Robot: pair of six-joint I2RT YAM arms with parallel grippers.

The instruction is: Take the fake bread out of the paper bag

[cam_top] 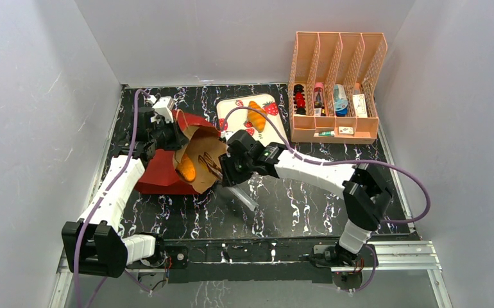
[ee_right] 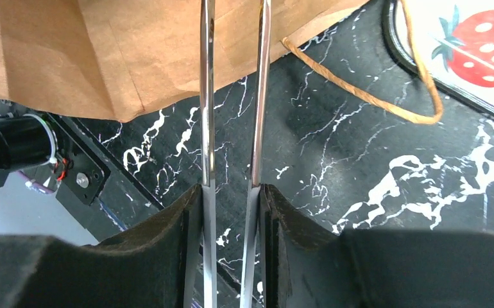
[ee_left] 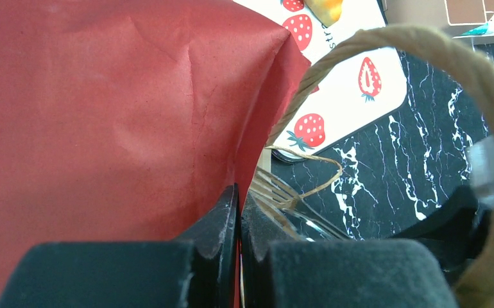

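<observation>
The red paper bag (cam_top: 154,173), tan inside, lies open toward the right with orange fake bread (cam_top: 187,168) in its mouth. My left gripper is shut on the bag's upper edge beside a rope handle (ee_left: 392,40). My right gripper is shut on metal tongs (ee_right: 207,141); their far ends reach into the bag's mouth in the top view. In the right wrist view the tongs cross brown paper (ee_right: 103,58), and their tips are out of frame.
Behind my right arm lies a strawberry tray (cam_top: 231,109) with another orange bread (cam_top: 257,115). An orange organizer (cam_top: 334,128) stands at the back right. The dark marble table (cam_top: 296,212) is clear at front centre-right.
</observation>
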